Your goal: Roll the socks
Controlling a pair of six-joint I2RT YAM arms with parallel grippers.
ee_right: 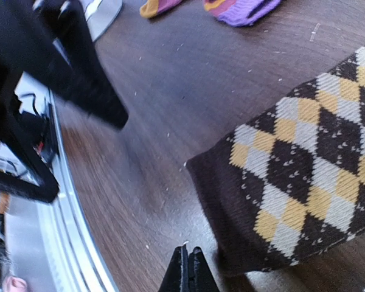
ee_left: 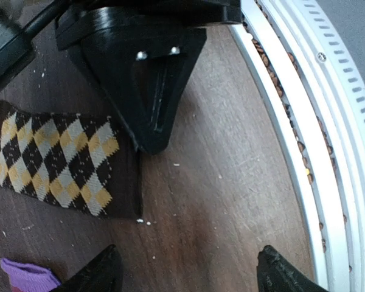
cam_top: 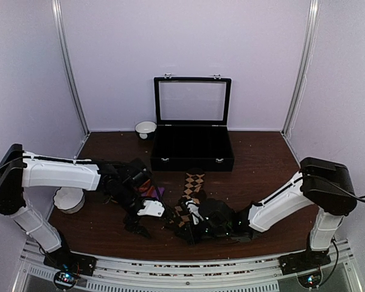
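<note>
An argyle sock in brown, tan and grey (cam_top: 193, 182) (ee_left: 52, 161) (ee_right: 316, 158) lies flat on the table, its dark end toward the front. My right gripper is shut at that end, nothing seen between its fingers; the top view mostly hides it. My left gripper stands apart, its fingers part open, just left of that end, with bare wood between them. Coloured socks, purple, orange and red (cam_top: 151, 190) (ee_left: 30, 274) (ee_right: 240, 9), lie to the left, partly hidden by the left arm.
An open black box (cam_top: 191, 161) stands at the back centre, a white bowl (cam_top: 145, 128) beside it and a white dish (cam_top: 69, 196) at the left. The front metal rail (ee_left: 304, 152) is close to both grippers. The table's right side is clear.
</note>
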